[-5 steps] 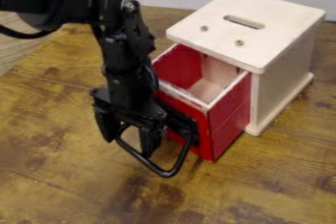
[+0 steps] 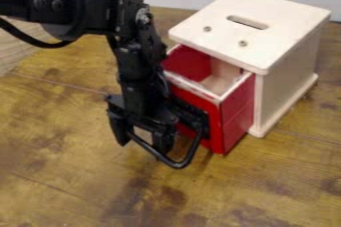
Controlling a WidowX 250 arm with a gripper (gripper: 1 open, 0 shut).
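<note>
A black robot arm reaches from the upper left down to its gripper [image 2: 144, 129], which is low at the front of a red drawer [image 2: 229, 123] in a cream wooden box [image 2: 273, 37]. A black looped bar hangs by the gripper against the drawer's front. The drawer is partly pulled out, its inside showing red and cream. Whether the fingers are open or shut, or hold the bar, is hard to tell in the dark shapes.
The wooden tabletop [image 2: 60, 141] is clear at the left and in the front. The box has a slot and two screws on top, with a pale surface behind it.
The gripper and black bar have shifted slightly up and back toward the box, and the drawer appears pushed a little further in.
</note>
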